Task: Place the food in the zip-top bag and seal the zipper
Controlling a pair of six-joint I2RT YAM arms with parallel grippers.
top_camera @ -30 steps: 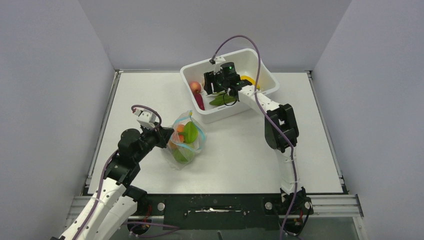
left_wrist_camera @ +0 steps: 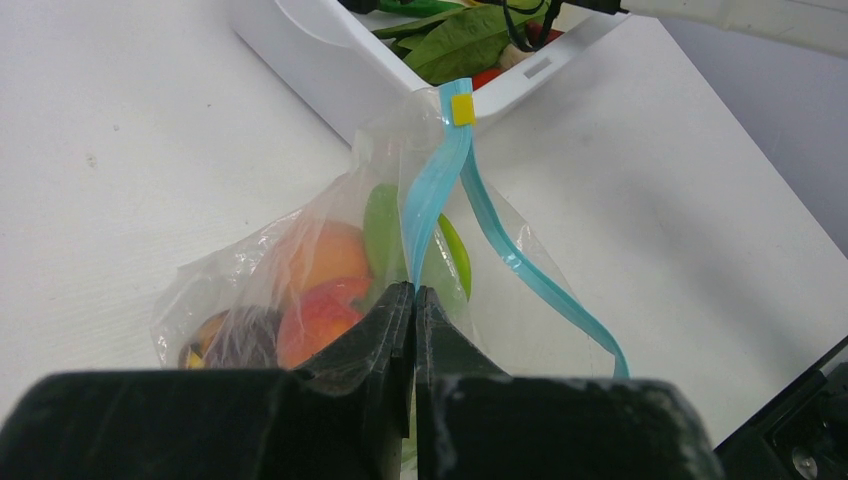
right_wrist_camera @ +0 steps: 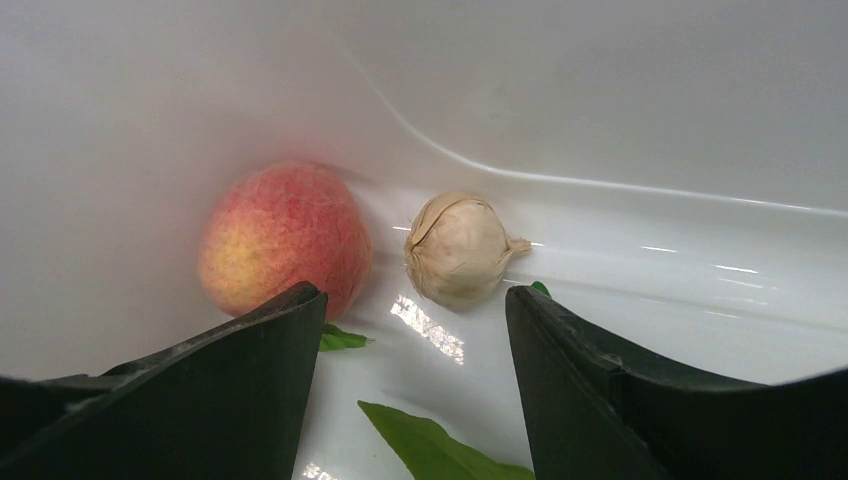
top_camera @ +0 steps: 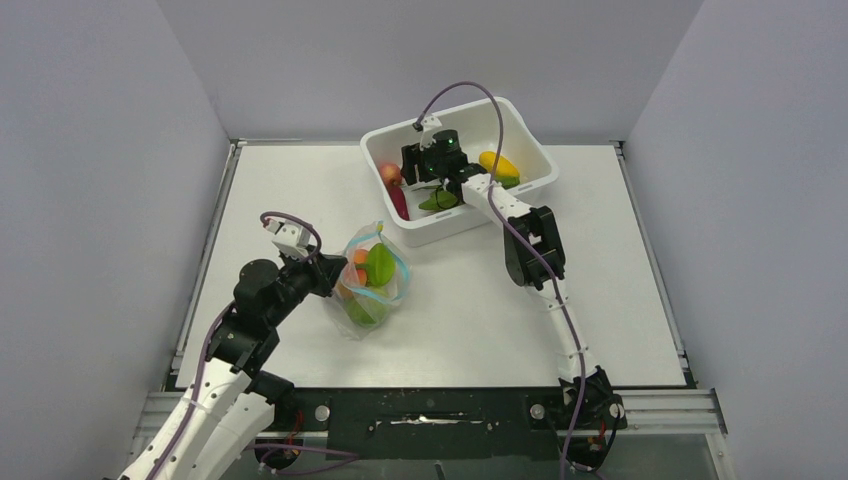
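Observation:
The clear zip bag [top_camera: 368,300] with a blue zipper [left_wrist_camera: 530,275] stands open on the table, holding orange, red and green produce. My left gripper [top_camera: 335,270] is shut at the bag's left edge; in the left wrist view its fingers meet on the plastic near the zipper. My right gripper [top_camera: 415,165] is inside the white bin, open above a garlic bulb [right_wrist_camera: 460,250] and a peach [right_wrist_camera: 275,235], with nothing between its fingers. Green leaves [right_wrist_camera: 430,440] lie below it.
The white bin [top_camera: 540,180] at the back also holds a red pepper [top_camera: 398,204] and a yellow item [top_camera: 492,160]. The table [top_camera: 620,290] is clear at the right and front centre.
My right gripper and arm have shifted slightly to the left inside the bin. The left arm and the bag have barely moved.

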